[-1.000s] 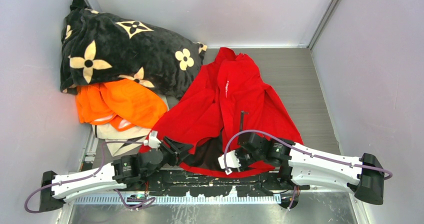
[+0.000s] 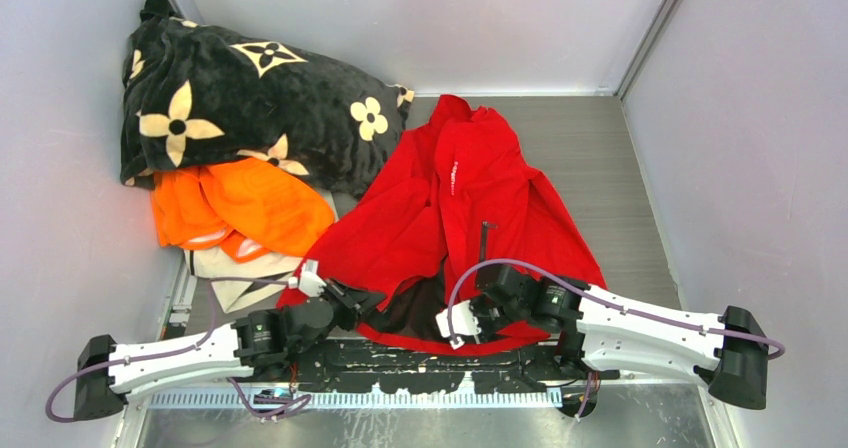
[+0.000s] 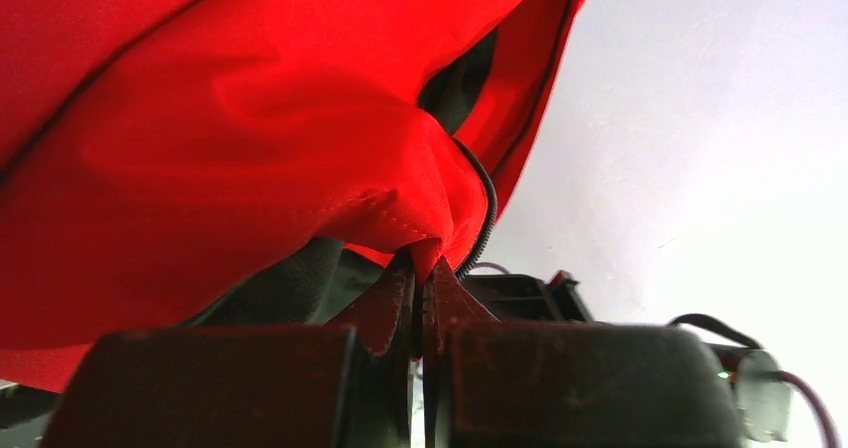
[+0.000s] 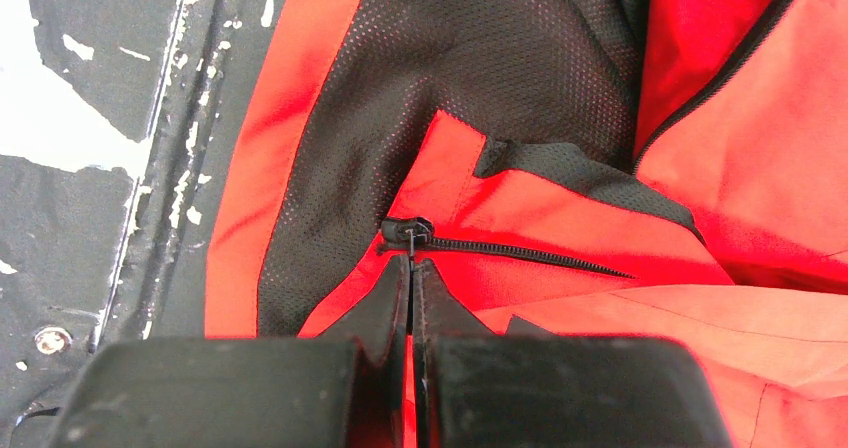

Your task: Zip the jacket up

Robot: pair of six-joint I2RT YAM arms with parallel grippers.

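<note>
The red jacket (image 2: 390, 218) lies spread open on the grey floor, its dark mesh lining (image 4: 470, 48) showing near the front. My left gripper is shut at the red fabric beside a zipper tape (image 3: 485, 208), apparently with the edge pinched in its fingertips. My right gripper is shut on the black zipper slider (image 4: 408, 230) by its pull tab, at the lower end of a zipper strip (image 4: 530, 253). In the top view both grippers are over the hem, partly hidden by their arms.
A patterned dark pillow (image 2: 230, 98), orange clothing (image 2: 240, 208) and cream cloth (image 2: 230, 263) fill the left side. Bare floor (image 2: 590, 158) is free at the back right. Walls enclose the sides and back.
The left arm has shifted very slightly at the hem. The right arm and the jacket look unchanged.
</note>
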